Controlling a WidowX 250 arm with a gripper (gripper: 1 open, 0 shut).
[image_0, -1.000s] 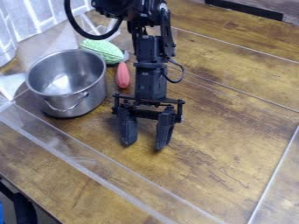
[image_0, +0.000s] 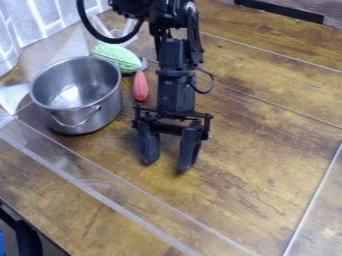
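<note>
My black gripper (image_0: 170, 150) hangs low over the middle of the wooden table, its two fingers apart and pointing down, with nothing visible between them. A steel pot (image_0: 76, 92) stands to its left. A slim red object (image_0: 140, 86) lies behind the gripper, right of the pot. A pale green striped object (image_0: 122, 58) lies further back, partly hidden by the arm and cable.
The wooden table (image_0: 261, 160) is clear to the right and in front. A white cloth or plastic (image_0: 14, 98) lies at the left edge, and a dark object (image_0: 16, 238) sits at the lower left corner.
The gripper has shifted very slightly to the right over the last second. The pot and the other objects have not moved.
</note>
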